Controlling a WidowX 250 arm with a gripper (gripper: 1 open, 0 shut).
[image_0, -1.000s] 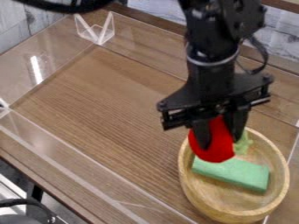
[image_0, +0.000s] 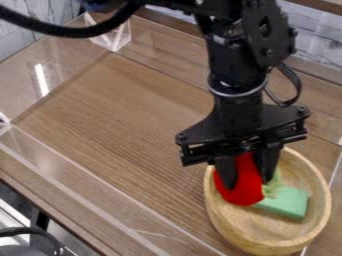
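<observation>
My black gripper (image_0: 241, 150) hangs at the right of the camera view, over a round tan wooden bowl (image_0: 267, 235). It is shut on a red object (image_0: 238, 188), which is down inside the bowl. A light green block (image_0: 283, 202) lies in the bowl, partly hidden behind the red object. A paler green shape shows beside it, too small to make out.
The wooden table (image_0: 94, 120) is clear on the left and middle. A clear plastic item (image_0: 110, 30) stands at the back left. A black cable lies at the lower left edge.
The gripper has lowered the red object further into the bowl, so it now covers more of the green block.
</observation>
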